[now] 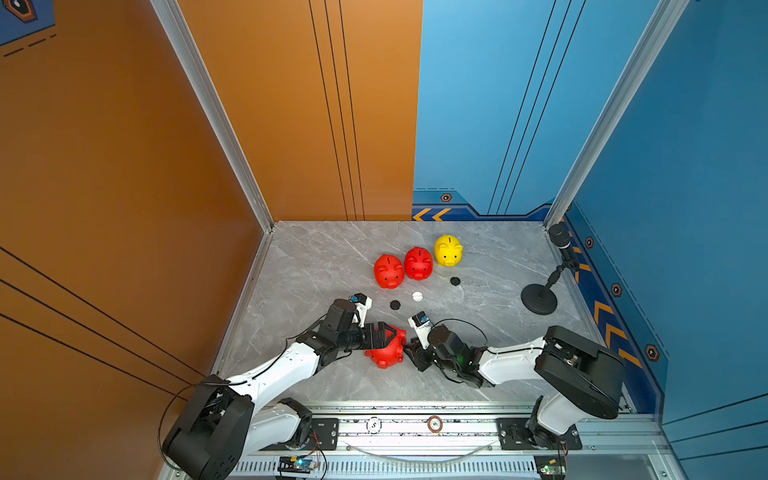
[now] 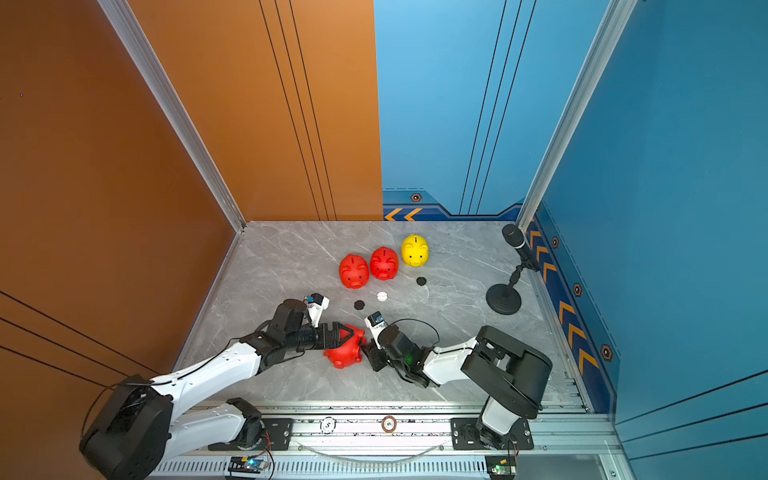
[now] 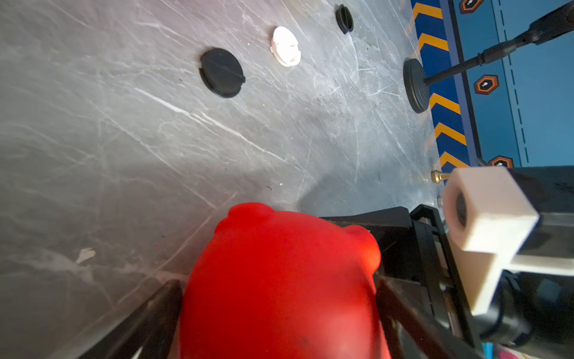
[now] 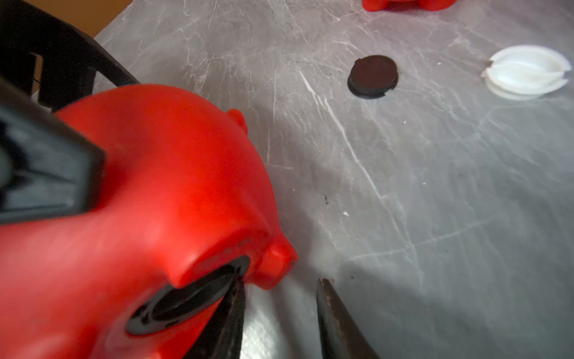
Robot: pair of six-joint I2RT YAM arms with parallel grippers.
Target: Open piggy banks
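A red piggy bank (image 1: 385,352) lies on its side at the front middle, its underside with a dark round plug (image 4: 185,296) facing my right gripper. My left gripper stands open around the pig's upper part, which sits between its fingers. My right gripper is open at the underside, one finger against or very near the plug, nothing clearly gripped. Two red pigs (image 1: 389,273) and a yellow pig (image 1: 448,250) stand at the back. A white cap (image 1: 417,296) and black caps (image 1: 394,305) lie on the table between.
A black stand with a round base (image 1: 539,299) stands at the right edge. The left and back-left of the grey table (image 1: 296,256) are clear. Both arms crowd the front middle, close to each other.
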